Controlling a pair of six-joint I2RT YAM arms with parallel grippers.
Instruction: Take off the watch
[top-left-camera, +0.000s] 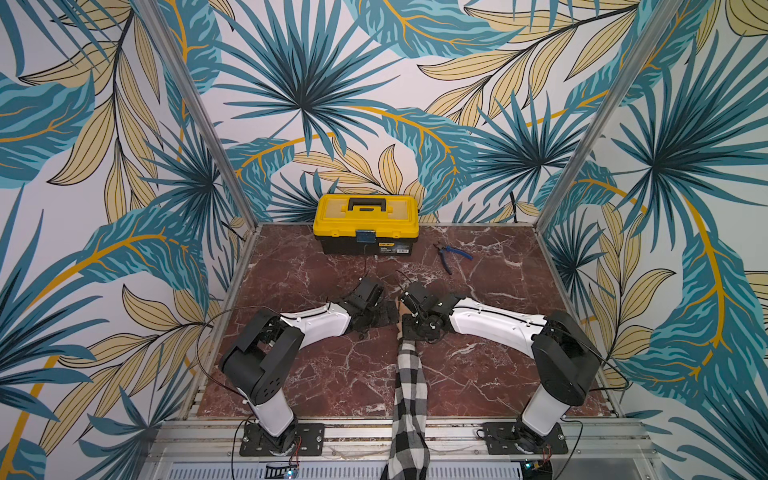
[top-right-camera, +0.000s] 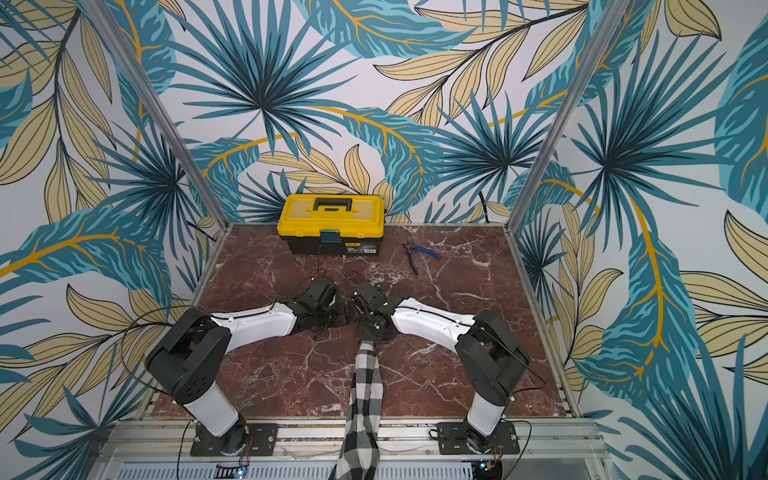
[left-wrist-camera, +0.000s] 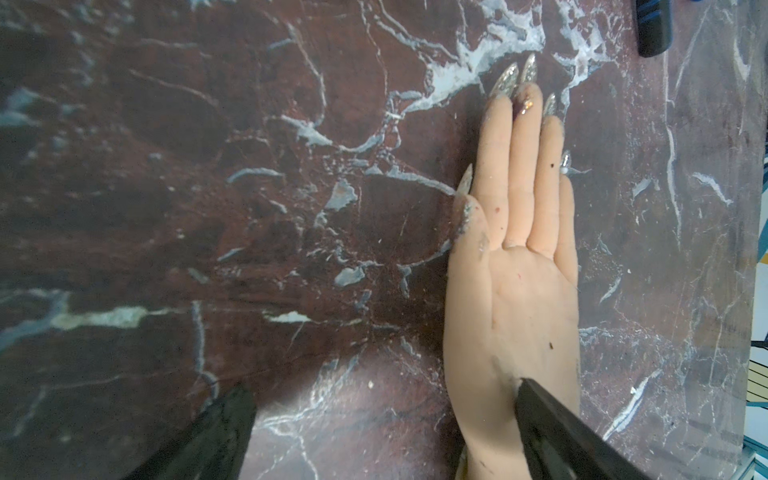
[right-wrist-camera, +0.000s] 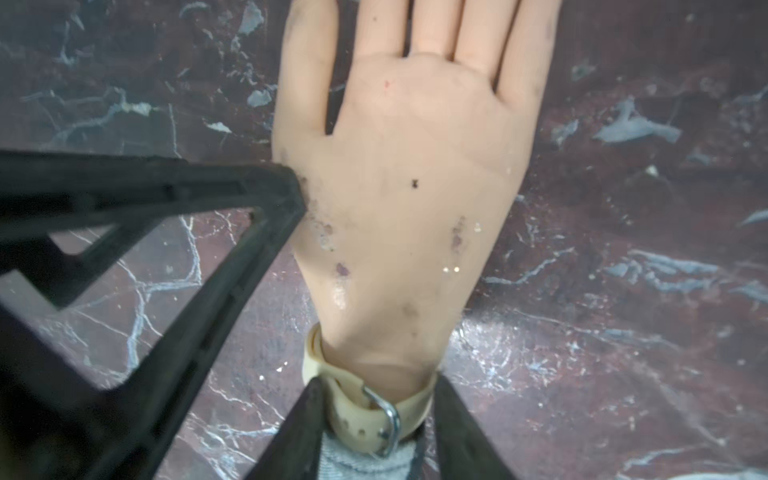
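A mannequin hand (left-wrist-camera: 520, 304) lies palm up on the table, its sleeve checked black and white (top-left-camera: 410, 384). Round its wrist runs the watch's beige strap (right-wrist-camera: 352, 408), with a metal buckle (right-wrist-camera: 389, 420) on the upper side. My right gripper is over the wrist, one finger on each side of the strap; contact cannot be made out. My left gripper is open with nothing held, and one of its fingers (left-wrist-camera: 560, 436) overlaps the hand's little-finger side in its own view. The watch face is hidden.
A yellow and black toolbox (top-left-camera: 366, 217) stands at the back of the table. Blue-handled pliers (top-left-camera: 453, 256) lie to its right. Both grippers are very close together at the hand; the table's outer sides are free.
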